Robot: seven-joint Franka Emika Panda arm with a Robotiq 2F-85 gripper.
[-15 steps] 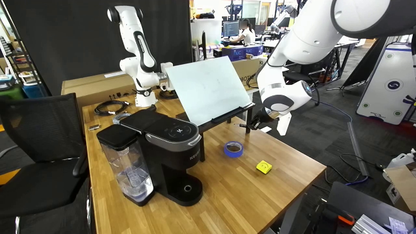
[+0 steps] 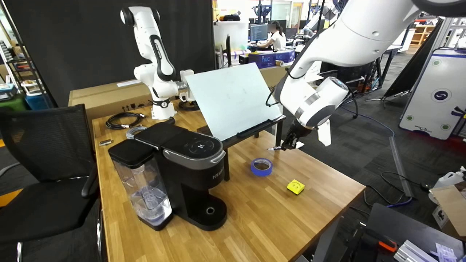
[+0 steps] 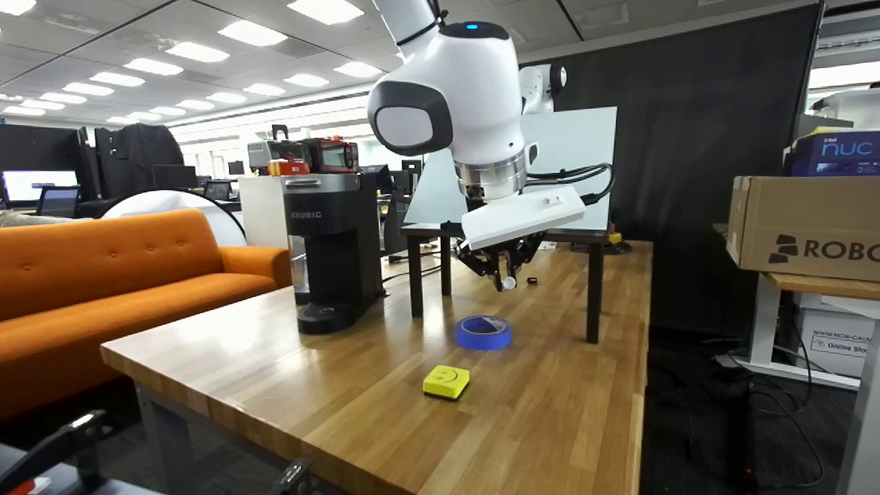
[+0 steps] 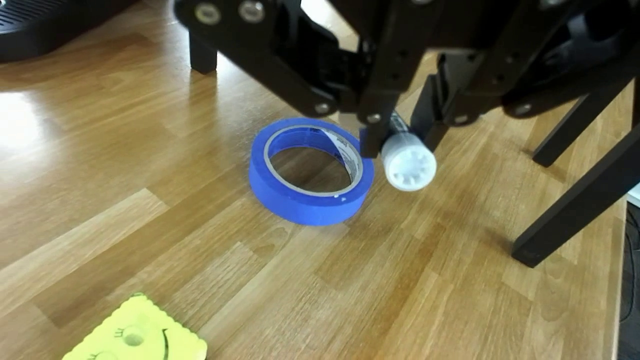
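Observation:
A slim marker [image 4: 410, 163] is pinched between the fingers of my gripper, its round white end facing the wrist camera. Exterior view 1 shows the gripper [image 2: 288, 142] above the tabletop near the easel's right end, with the marker [image 2: 274, 148] sticking out to the left. From exterior view 2, the marker's white end [image 3: 509, 283] is visible below the fingers, behind and above the blue tape roll [image 3: 483, 333]. A pale whiteboard [image 2: 238, 98] leans on a black stand [image 2: 249, 133] beside the arm. Most of the marker's body is hidden by the fingers in the wrist view.
On the wooden table [image 2: 262, 222] lies a yellow smiley sponge [image 2: 296, 187], in front of the tape. A black coffee maker [image 2: 192, 174] stands to the left. The stand's dark legs [image 4: 576, 198] rise close to the gripper's right in the wrist view. Bare tabletop extends toward the front.
In exterior view 1, my gripper has shifted right and slightly lower with the marker held in it, and the wrist has turned. Tape, sponge, whiteboard and coffee maker stay where they were.

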